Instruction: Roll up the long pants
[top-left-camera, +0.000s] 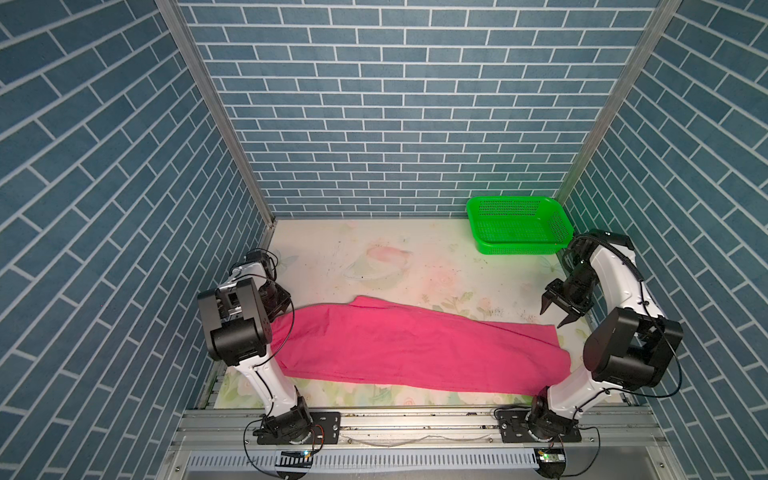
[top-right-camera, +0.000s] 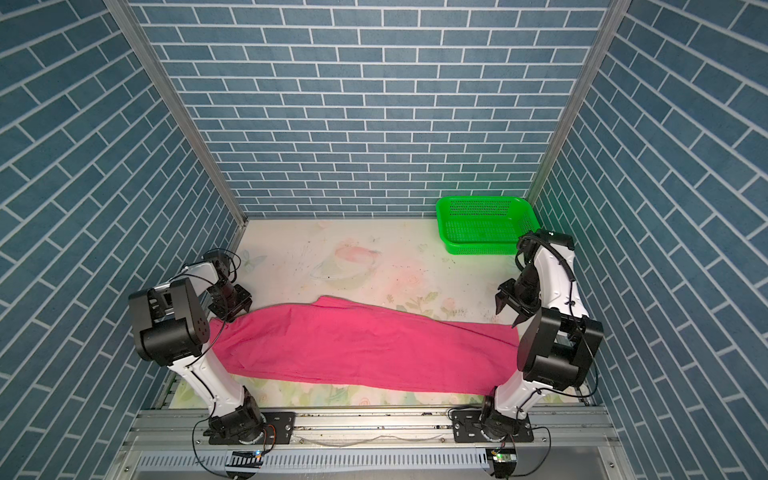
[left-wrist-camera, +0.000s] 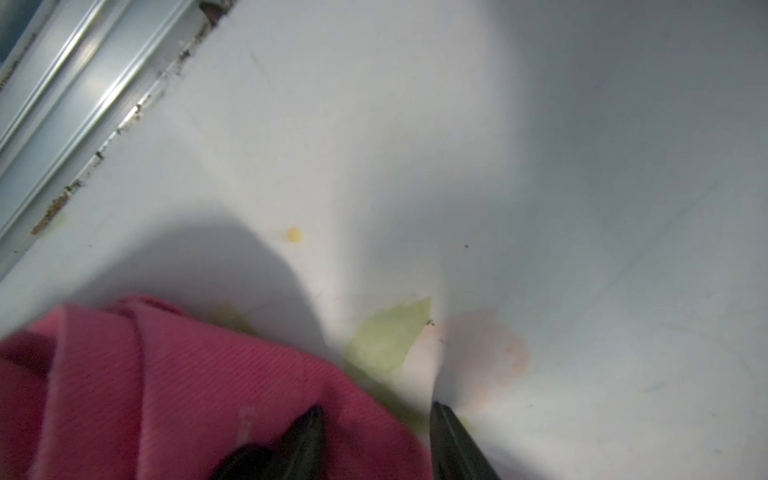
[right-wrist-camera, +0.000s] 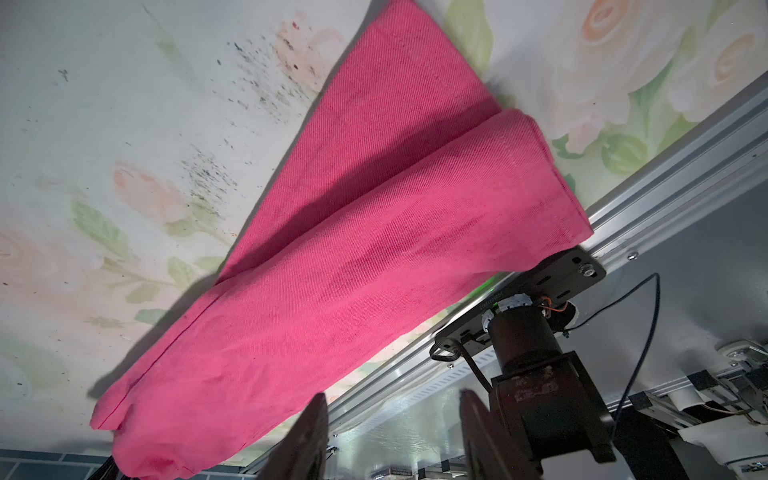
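Note:
The pink long pants (top-left-camera: 416, 348) lie stretched across the front of the table, legs to the right. In the right wrist view, the upper leg (right-wrist-camera: 384, 216) lies skewed over the lower leg (right-wrist-camera: 400, 80). My left gripper is open at the pants' far-left corner. One finger is over the fabric and the other beyond its edge, so the cloth edge (left-wrist-camera: 352, 400) lies between them. Part of the left end is hidden under that arm. Open and empty, my right gripper (top-left-camera: 553, 317) hovers just beyond the far corner of the right leg end.
A green basket (top-left-camera: 520, 225) stands at the back right, close to my right arm. The back and middle of the white floral table (top-left-camera: 360, 256) are otherwise clear. A metal rail (top-left-camera: 384, 417) runs along the front edge, near the pants.

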